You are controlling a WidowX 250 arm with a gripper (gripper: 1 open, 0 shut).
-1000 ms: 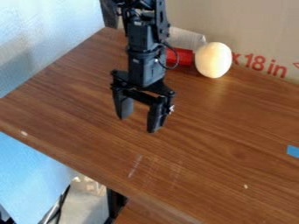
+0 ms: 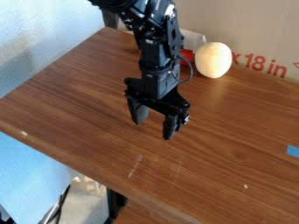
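Observation:
My black gripper [image 2: 155,122] hangs low over the middle of the wooden table [image 2: 100,144], its two fingers parted with nothing visible between them. Behind the arm, at the back of the table, a cream ball-like object [image 2: 212,59] rests. A red object [image 2: 188,65] is partly hidden by the arm, with a pale grey item [image 2: 193,39] behind it.
A cardboard panel [image 2: 263,35] with red print closes off the back. A blue strip [image 2: 293,150] lies at the right edge. The front and right of the table are clear. The table's left edge drops to a pale blue surface [image 2: 30,184].
My arm and gripper have moved to the right, covering more of the red object. The things on the table look unmoved.

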